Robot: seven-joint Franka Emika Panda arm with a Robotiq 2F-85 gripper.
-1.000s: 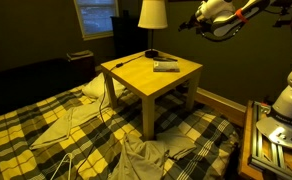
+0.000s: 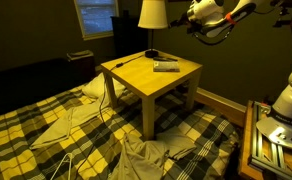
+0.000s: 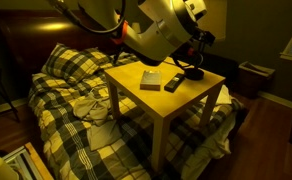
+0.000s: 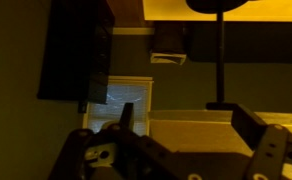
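A lamp with a pale shade [image 2: 153,14] stands at the back of a small light-wood table [image 2: 136,74]. On the tabletop lie a book or flat box [image 2: 166,66] and a dark remote [image 3: 174,82]. My gripper hangs in the air, higher than the tabletop and to the right of the lamp in exterior view 1. Its fingers stand wide apart, empty. The wrist view appears upside down: the lamp's dark pole [image 4: 220,60] crosses it, and the shade [image 4: 196,132] shows behind the fingers. In exterior view 2 the arm hides part of the lamp.
The table stands on a bed with a plaid cover [image 2: 36,122]. Rumpled grey cloth [image 2: 141,158] lies against the near table leg, and a cable runs over the bed. Tabletop space in front of the book is clear.
The arm has shifted slightly to the left, toward the lamp, in exterior view 1. Table, lamp, book and cloth look unmoved.
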